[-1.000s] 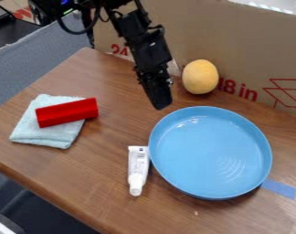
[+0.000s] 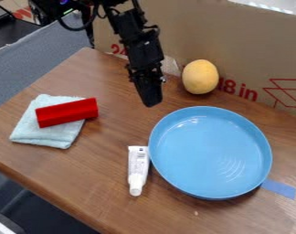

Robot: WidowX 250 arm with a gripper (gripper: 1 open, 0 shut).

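My black gripper (image 2: 151,96) hangs from the top centre over the wooden table, shut, with nothing visible between its fingers. Right behind it to the right stands a yellow egg-shaped object (image 2: 199,75). A blue plate (image 2: 212,153) lies to the lower right, with a white tube (image 2: 137,171) just left of it. At the left, a red block (image 2: 68,112) rests on a folded pale cloth (image 2: 47,133).
A cardboard panel (image 2: 260,64) closes off the back. Blue tape (image 2: 280,189) is stuck at the right. The table (image 2: 101,183) has bare wood at the upper left and lower middle.
The arm and gripper have shifted slightly to the left over the last second. The objects on the table look unchanged.
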